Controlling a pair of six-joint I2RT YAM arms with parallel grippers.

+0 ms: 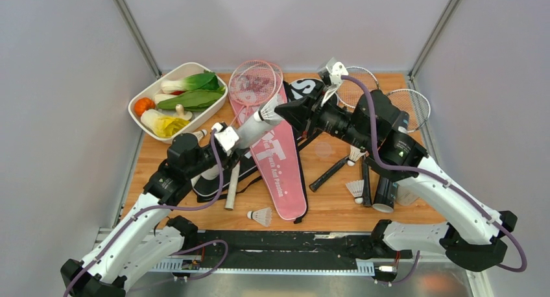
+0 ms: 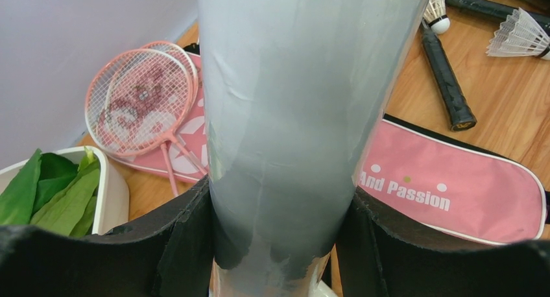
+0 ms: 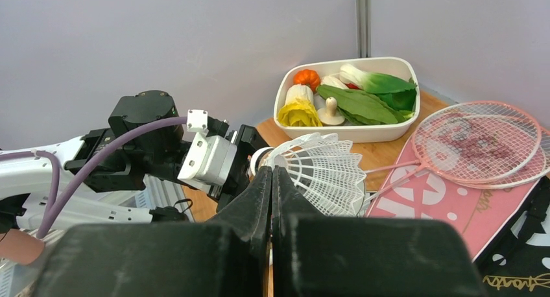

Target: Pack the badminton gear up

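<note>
My left gripper grips a white shuttlecock tube (image 2: 282, 102), filling its wrist view. My right gripper is shut at the tube's mouth, on the thin edge of a shuttlecock (image 3: 321, 174) or just behind it; which is unclear. The pink racket bag (image 1: 282, 187) lies over a black bag, with pink rackets (image 1: 253, 83) on top at the back. Dark-handled rackets (image 1: 410, 109), a black tube (image 1: 385, 196) and loose shuttlecocks (image 1: 260, 216) lie around them.
A white bin of vegetables (image 1: 149, 91) stands at the back left. Bare wood (image 1: 152, 164) shows at the left and around the front shuttlecock.
</note>
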